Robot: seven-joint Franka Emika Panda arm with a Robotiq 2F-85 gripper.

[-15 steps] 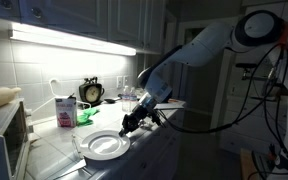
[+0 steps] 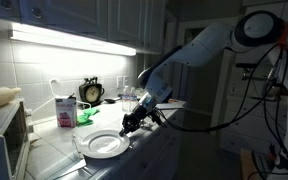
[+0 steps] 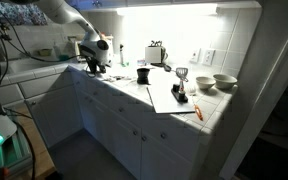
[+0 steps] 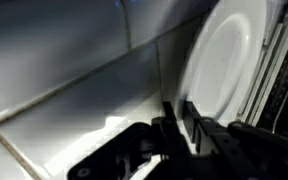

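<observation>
A round white plate (image 2: 104,145) is at the near left end of the counter in exterior view 1. My gripper (image 2: 126,128) is at the far right side of its rim. In the wrist view, the plate (image 4: 227,62) stretches away from the dark fingers (image 4: 199,128), and its near rim lies between them. The fingers are shut on that rim. Whether the plate's underside touches the counter, I cannot tell. Exterior view 2 has the gripper (image 3: 97,68) low over the far part of the counter, with no plate clearly visible there.
A toaster oven (image 2: 16,135) stands left of the plate. Behind it are a carton (image 2: 66,111), a green cloth (image 2: 87,115) and a black clock (image 2: 91,91) near the tiled wall. Bowls (image 3: 225,82), a board (image 3: 172,100) and a black pot (image 3: 142,76) occupy the counter further along.
</observation>
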